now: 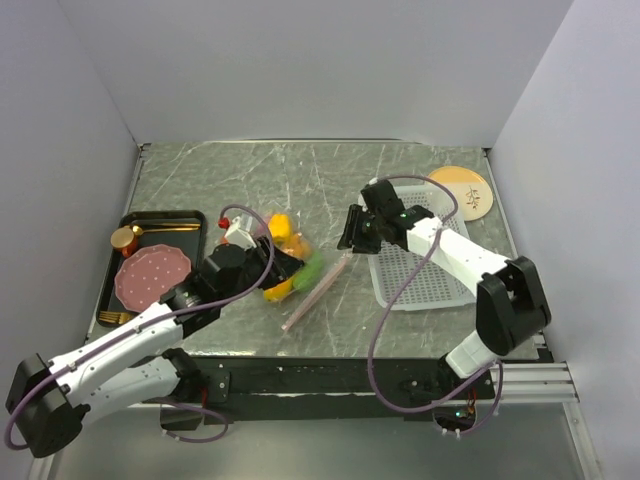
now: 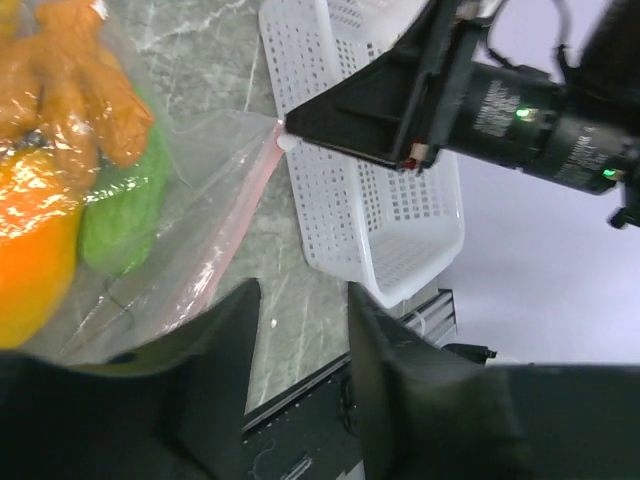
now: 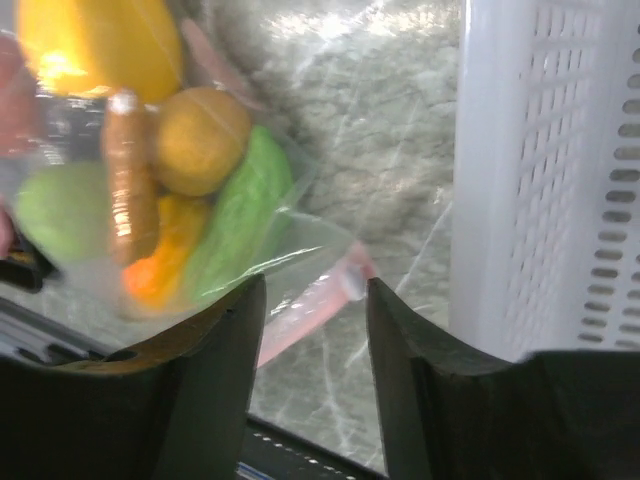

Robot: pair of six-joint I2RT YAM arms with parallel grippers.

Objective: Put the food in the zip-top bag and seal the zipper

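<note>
A clear zip top bag [image 1: 312, 240] lies on the marble table with several food pieces inside. Through the film I see a yellow piece [image 3: 105, 45], a brown sausage-like piece [image 3: 130, 180] and a green piece [image 3: 243, 210]. The bag's pink zipper strip [image 1: 316, 292] runs slantwise along its right side, with a whitish slider [image 3: 352, 280] at its upper end. My right gripper [image 1: 347, 243] stands open at that end, fingers apart around the slider's position. Over the bag's left part hovers my left gripper, open and empty, hiding some food in the top view.
A white perforated basket [image 1: 425, 300] stands right beside the zipper's upper end. At the left are a black tray [image 1: 197, 225] and a pink plate [image 1: 152, 277]; a round board [image 1: 470, 190] lies back right. Table front and back are mostly clear.
</note>
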